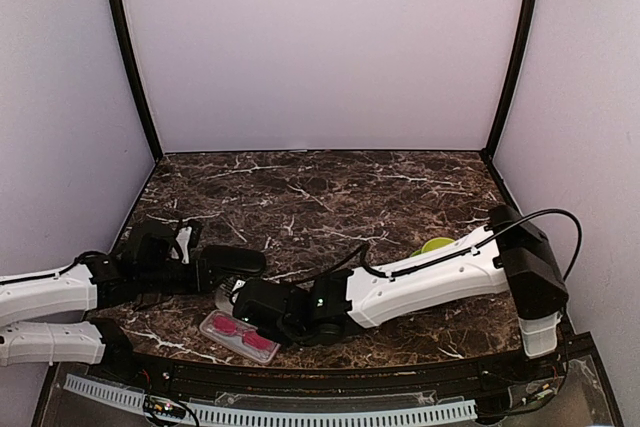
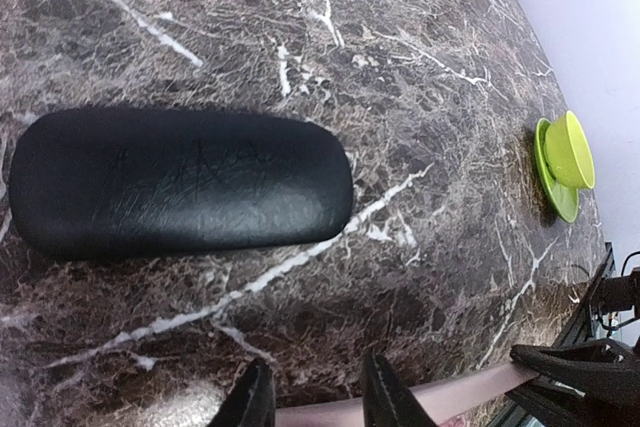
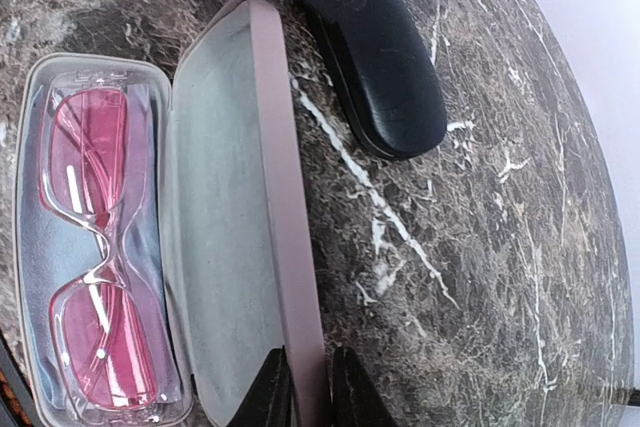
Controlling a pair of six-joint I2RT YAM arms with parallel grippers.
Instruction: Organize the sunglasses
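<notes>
An open pale case (image 1: 238,337) holds pink-lensed glasses (image 3: 100,247) in its tray, near the front edge. Its pink-rimmed lid (image 3: 280,187) stands raised. My left gripper is at the lid's rim, its fingertips close together; in the top view its tips are partly hidden. My right gripper has its fingertips at the lid's rim too, at the end nearer the bottom of the right wrist view. A black closed case (image 2: 180,182) lies just beyond the open one.
A green cup (image 2: 566,147) on a saucer stands to the right, largely behind the right arm in the top view. The back of the marble table (image 1: 320,187) is clear. The walls border it on the sides.
</notes>
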